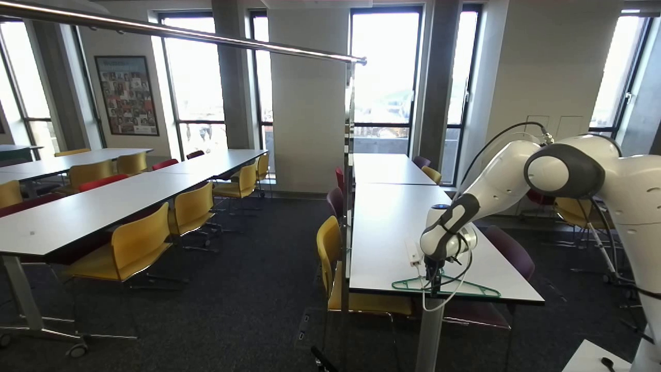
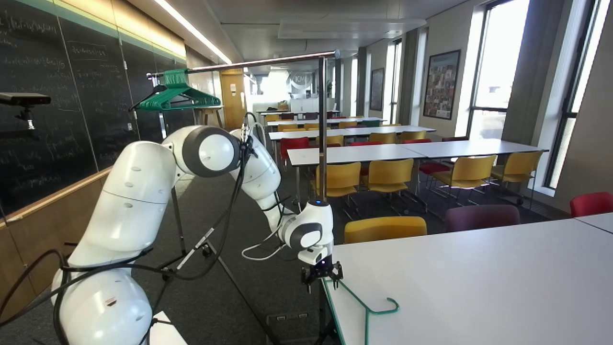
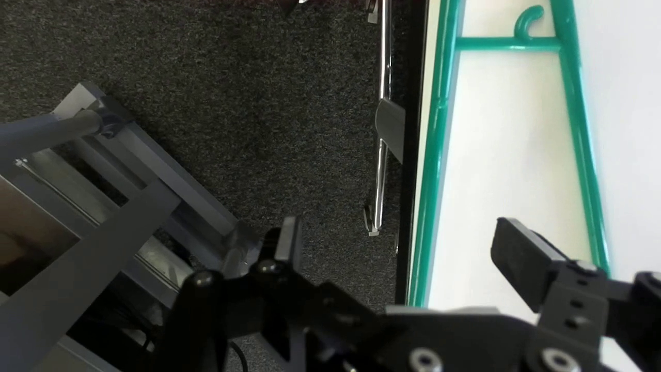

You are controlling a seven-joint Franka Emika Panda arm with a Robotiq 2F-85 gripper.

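Note:
A green plastic hanger (image 1: 486,291) lies flat along the near end of the white table (image 1: 387,232). Its hook (image 2: 393,304) points inward over the tabletop. My gripper (image 2: 322,282) is low at the table's edge, open, with its two fingers spread apart. In the wrist view, one finger (image 3: 288,243) is out past the edge over the floor and the other finger (image 3: 523,260) is over the tabletop. Between them, seen from above, runs the hanger's straight bar (image 3: 430,186), close to the edge. Whether either fingertip touches the hanger cannot be made out.
A metal rail (image 1: 186,33) on a post (image 2: 322,138) stands beside the table; several green hangers (image 2: 178,98) hang at its far end. Yellow chairs (image 2: 385,228) border the table. The tabletop beyond the hanger is mostly clear.

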